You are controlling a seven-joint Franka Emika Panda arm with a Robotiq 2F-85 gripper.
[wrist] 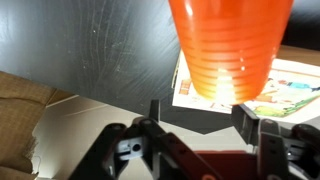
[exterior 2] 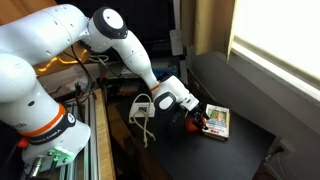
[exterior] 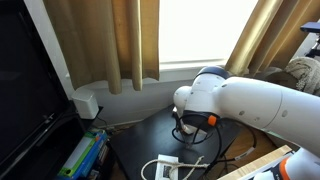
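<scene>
An orange-red cup [wrist: 228,45] fills the upper right of the wrist view, with a pale, shiny lower end. In exterior view 2 the same red cup [exterior 2: 193,124] shows on the dark table, partly hidden by the hand. My gripper has its two fingers spread, with the cup just ahead and toward the right finger. Nothing is clearly held between them. The arm hides the cup and the fingertips in exterior view 1.
A picture book or card [exterior 2: 216,123] lies flat beside the cup. On the dark table [exterior 2: 232,155] there is free room in front. A white power strip [exterior: 166,168] with a looping cable lies near the arm. A wall and curtains [exterior: 105,40] stand behind.
</scene>
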